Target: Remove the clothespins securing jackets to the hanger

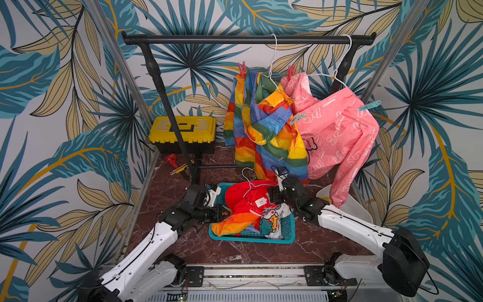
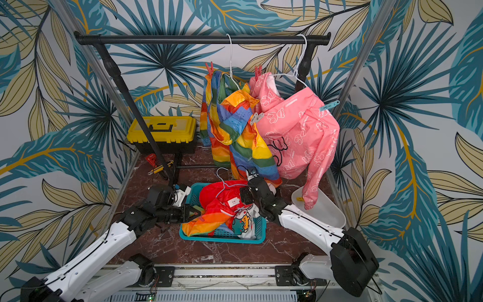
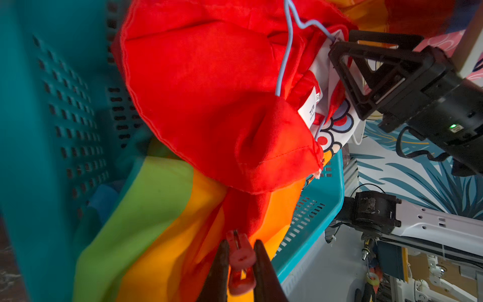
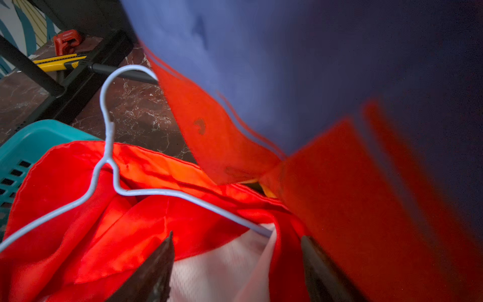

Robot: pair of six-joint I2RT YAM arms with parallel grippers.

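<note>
A rainbow jacket (image 1: 271,125) and a pink jacket (image 1: 342,136) hang on white hangers, with red clothespins (image 1: 242,69), a pale clothespin (image 1: 296,118) and a teal clothespin (image 1: 369,105) on them. The left gripper is over red and rainbow clothing in the teal basket (image 2: 224,238), a red clothespin (image 3: 240,251) between its fingers; whether it grips it is unclear. My right gripper stands open above the red garment and hanger (image 4: 108,151) at the basket, beside the hanging rainbow cloth.
The black rack (image 1: 211,39) stands behind. A yellow toolbox (image 1: 182,128) and hand tools (image 1: 172,161) lie at left. A white tray (image 2: 327,214) sits at right under the pink sleeve.
</note>
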